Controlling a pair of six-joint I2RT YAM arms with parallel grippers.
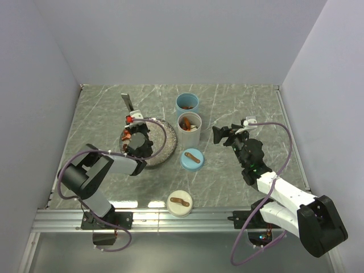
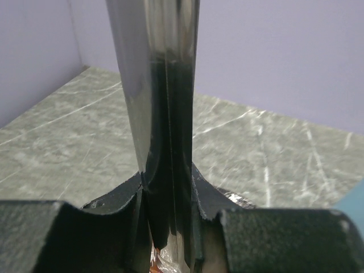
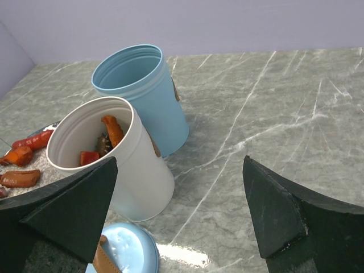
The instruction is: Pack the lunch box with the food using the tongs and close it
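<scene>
My left gripper is shut on a long shiny metal utensil [image 2: 165, 108], which looks like tongs and stands steeply upright. In the top view the utensil [image 1: 127, 102] rises over the left part of a round plate [image 1: 166, 149], with something red close to the fingers. Whether the utensil's lower end grips food is hidden. To the plate's right stands a white container [image 3: 142, 185], holding several food pieces. Behind it is a blue container [image 3: 165, 114] with brown bits inside. My right gripper stays open and empty, right of the containers.
In front of the white container lies a blue lid [image 1: 187, 164] with a brown handle. A white lid [image 1: 180, 209] sits at the table's front edge. Sausage-like food [image 3: 20, 178] lies on the plate's left side. Right of the containers the table [image 3: 301, 125] is bare.
</scene>
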